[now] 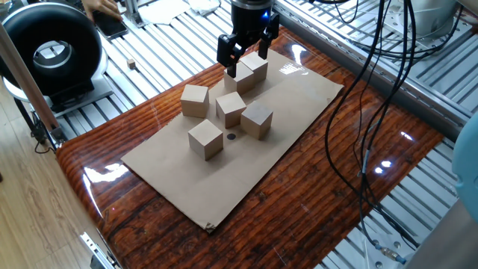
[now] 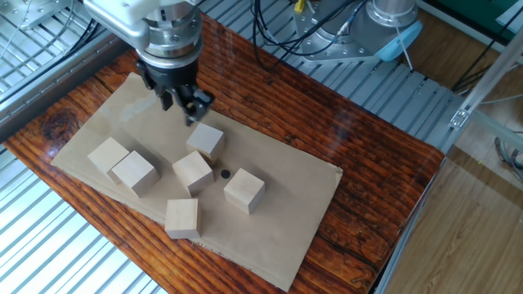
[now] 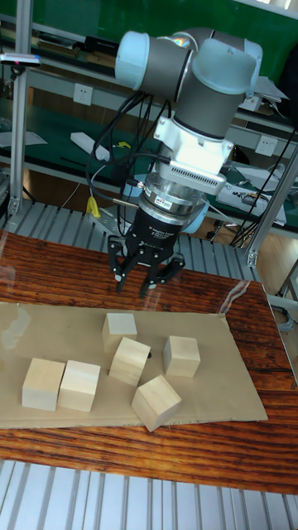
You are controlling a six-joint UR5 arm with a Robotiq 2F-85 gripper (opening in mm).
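Several plain wooden cubes rest on a flat cardboard sheet [image 1: 187, 187]. In exterior view 1, two stand side by side at the far end: one cube [image 1: 240, 79] and its neighbour [image 1: 256, 64]. Nearer are a middle cube [image 1: 231, 110], a greyer-topped cube [image 1: 257, 122] close to it, a cube [image 1: 195, 101] by the sheet's edge and the nearest cube [image 1: 205, 140]. Above the sheet hangs my black gripper [image 3: 148, 287], fingers spread apart, empty and clear of the cubes. In exterior view 2 it sits above and beyond the greyer cube [image 2: 205, 141].
The sheet covers much of a glossy wooden table [image 1: 299, 179]. A dark round spot [image 1: 231, 137] marks the cardboard. Black cables [image 1: 366, 112] hang over the table's right side in exterior view 1. The sheet's near end is clear.
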